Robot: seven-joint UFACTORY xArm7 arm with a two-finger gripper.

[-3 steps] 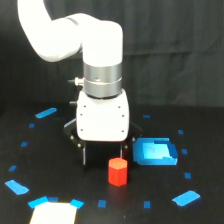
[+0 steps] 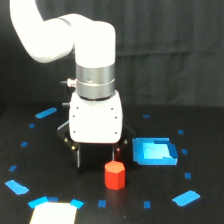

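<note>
A red block sits on the black table near the front middle. Above and behind it, the white arm points down with its gripper; the two thin dark fingers stand apart, so it is open. Nothing shows between them. The right finger appears just above or behind the block's top; whether they touch cannot be told.
A blue tray with lighter blue inside lies to the block's right. A pale square is at the front left edge. Flat blue pieces and small blue marks are scattered over the table.
The arm and gripper have moved left and slightly lower. The red block has shifted a little left and toward the camera. The tray has stayed put.
</note>
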